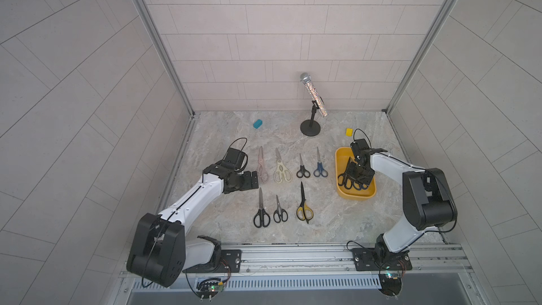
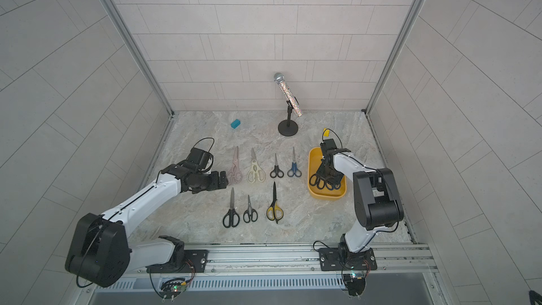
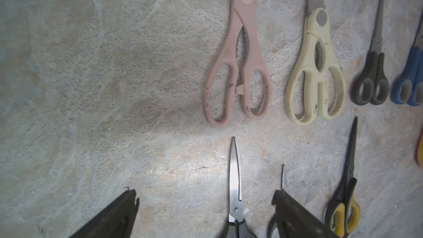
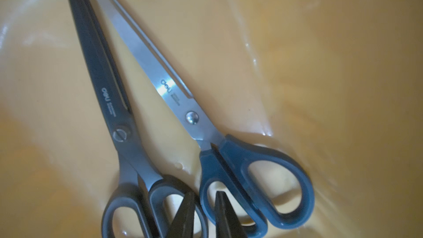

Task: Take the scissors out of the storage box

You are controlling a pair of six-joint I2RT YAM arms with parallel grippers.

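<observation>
In the right wrist view, black scissors [image 4: 120, 134] and blue-handled scissors [image 4: 192, 117] lie side by side on the floor of the yellow storage box [image 4: 343, 105], handles almost touching. My right gripper is low over them with a narrow gap between its fingers. One fingertip overlaps the black handle's loop, the other the blue loop; their adjoining edges show between the fingers. Contact is not clear. My left gripper hovers over the table, fingers wide apart and nothing held. The storage box [image 1: 355, 196] is partly covered by the right arm in the top views.
Laid out on the table are pink scissors [image 3: 238, 61], cream scissors [image 3: 316, 70], blue scissors [image 1: 320, 168], yellow-black scissors [image 1: 305, 210] and several dark ones. A microphone stand [image 1: 310, 127] is at the back. Free table lies between the box and the front rail.
</observation>
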